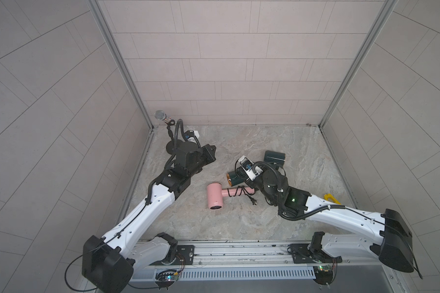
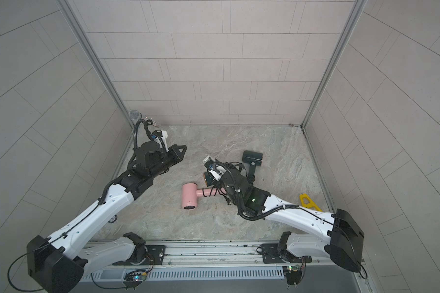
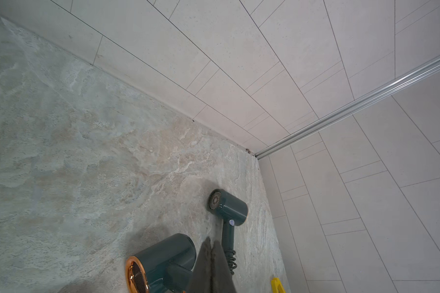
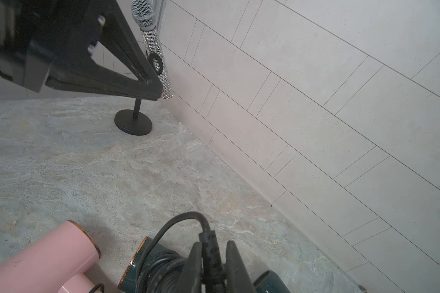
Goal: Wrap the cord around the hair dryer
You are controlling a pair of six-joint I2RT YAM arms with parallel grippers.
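Observation:
A pink hair dryer [image 1: 214, 196] lies front-centre with black cord looped round its handle. A dark green dryer [image 3: 159, 261] with a copper rim lies behind it, and another [image 3: 229, 207] lies farther right, cord coiled on its handle. My left gripper is raised at the left, shut with nothing between its fingers. My right gripper is low over the centre, its fingers part open around the dark cord end [image 4: 209, 244] with a coiled cord beside it; whether it grips is unclear.
A microphone on a black stand [image 4: 133, 122] stands at the back left. A yellow object [image 2: 308, 202] lies at the right. Walls enclose the counter; its back middle is clear.

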